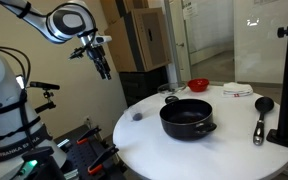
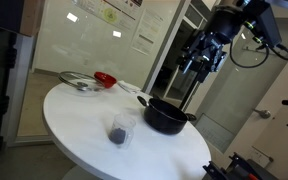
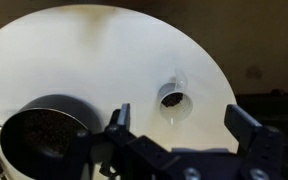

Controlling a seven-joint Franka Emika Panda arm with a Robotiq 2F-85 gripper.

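Note:
High above the left edge of the table, my gripper (image 1: 102, 58) stands open with nothing between its fingers; in the wrist view both fingers (image 3: 242, 122) are spread wide. A black pot (image 1: 187, 121) with side handles sits near the middle of the white round table (image 1: 154, 152). In the wrist view the pot (image 3: 29, 122) seems to hold dark contents. A clear cup (image 2: 123, 128) with something dark at its bottom stands on the table, apart from the pot. From above, the cup (image 3: 174, 101) lies below and ahead of my spread fingers.
A red bowl (image 1: 198, 85), a glass lid (image 2: 81, 82) and a folded white cloth (image 1: 238, 89) are at the table's back. A black ladle (image 1: 261, 118) lies at the right beside a black post (image 1: 287, 80). The table's front is clear.

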